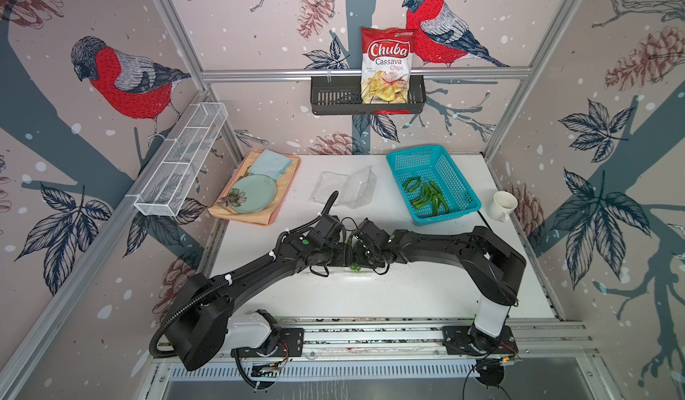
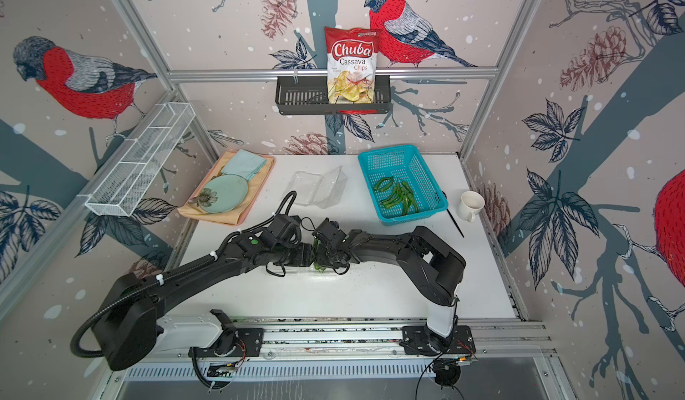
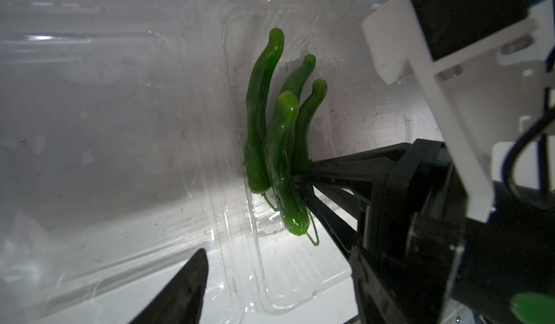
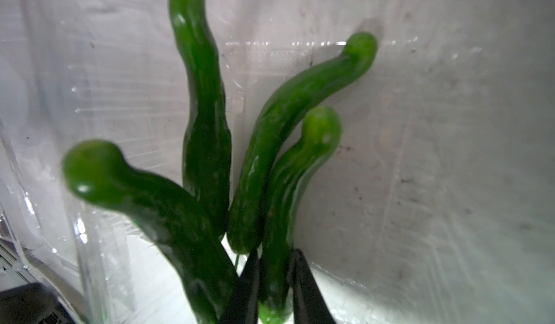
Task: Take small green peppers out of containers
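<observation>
Several small green peppers (image 3: 258,121) lie bunched in one half of a clear plastic container (image 3: 115,121), under both arms. In the right wrist view, my right gripper is shut on the lower end of one green pepper (image 4: 283,208); three others lie beside it. My left gripper is part open, fingers apart and nothing held between them, with the container visible beyond. The black fingers of the right gripper reach in among the peppers from the right in the left wrist view. From above, the arms hide most of this container.
A teal basket (image 1: 463,178) holding several green peppers (image 1: 429,194) stands at the back right, a white mug (image 1: 502,205) beside it. An empty clear container (image 1: 346,189) sits at back centre. A tray with a plate (image 1: 253,194) is at back left. The table's front is clear.
</observation>
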